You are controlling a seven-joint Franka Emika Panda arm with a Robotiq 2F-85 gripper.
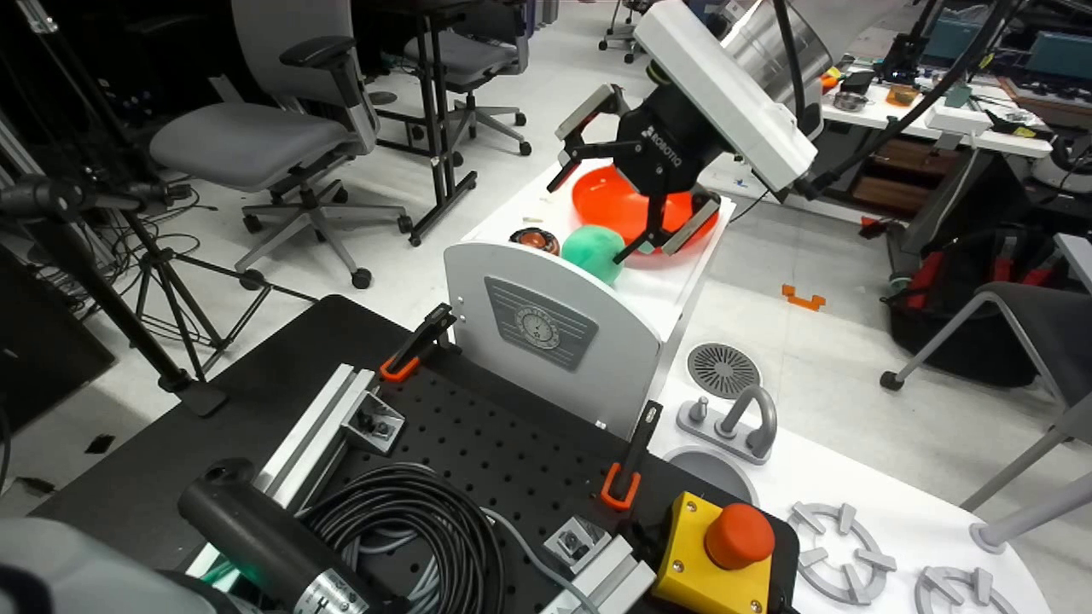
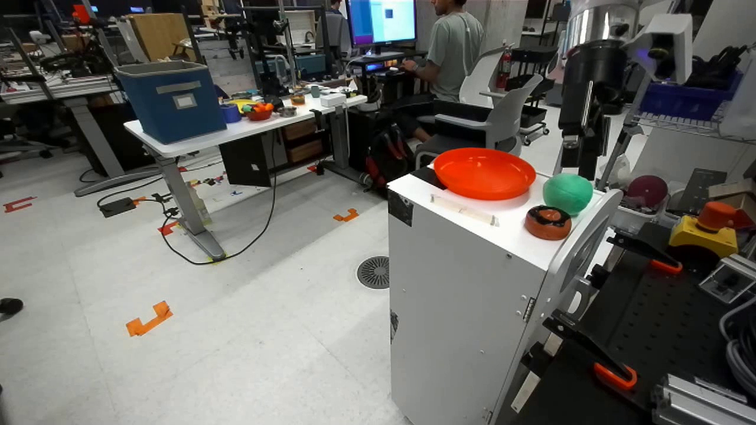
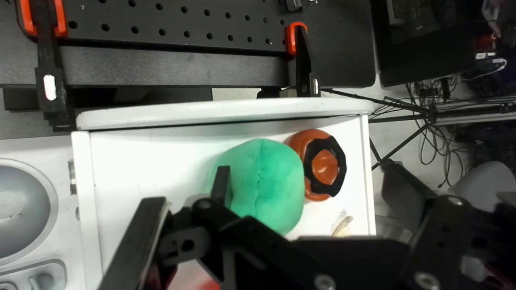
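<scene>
My gripper [image 1: 586, 221] is open above the white counter top, its fingers spread wide and nothing held between them. A round green plush [image 2: 568, 193] rests on the counter near the raised end panel. In the wrist view one finger [image 3: 223, 179] overlaps the near left side of the green plush [image 3: 263, 181]; whether they touch cannot be told. Beside the plush sits a brown ring-shaped object with a dark wavy top [image 3: 325, 164]. A wide red-orange bowl [image 2: 485, 177] stands farther along the counter, partly behind the gripper in the first exterior view.
The white end panel [image 1: 553, 326] rises between the counter and the black perforated table [image 1: 476, 435]. Two clamps with orange ends, one of them a black clamp [image 1: 420, 342], stick up by the panel. A pale strip [image 2: 464, 210] lies near the counter edge.
</scene>
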